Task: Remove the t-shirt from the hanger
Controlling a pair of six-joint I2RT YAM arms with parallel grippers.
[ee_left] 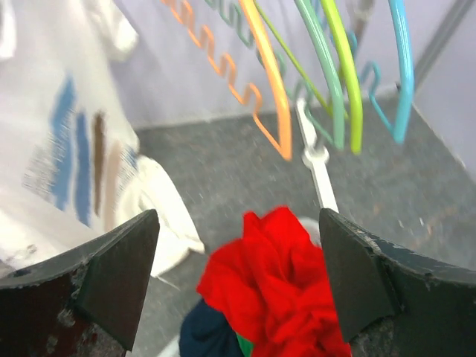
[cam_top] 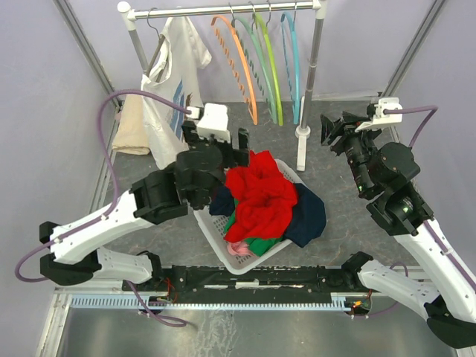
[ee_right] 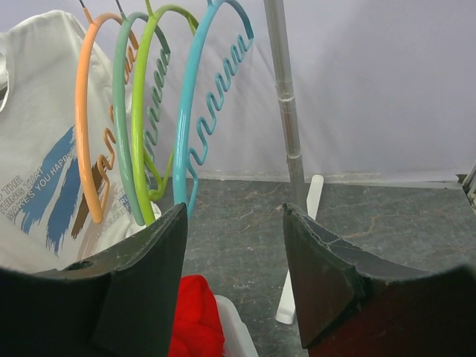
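A white t-shirt [cam_top: 166, 82] with blue and brown print hangs on a hanger at the rack's left, seen also in the left wrist view [ee_left: 67, 163] and right wrist view [ee_right: 37, 171]. My left gripper [cam_top: 219, 137] is raised beside the shirt, above the basket, open and empty; in its wrist view the shirt is to the left. My right gripper [cam_top: 342, 126] stands open at the right of the rack, facing the coloured hangers, nothing between its fingers.
Empty orange, green and blue hangers [cam_top: 294, 67] hang right of the shirt. A basket [cam_top: 216, 242] holds red, navy and green cloth [cam_top: 264, 193]. A folded beige cloth [cam_top: 130, 123] lies at left. Grey floor is free at right.
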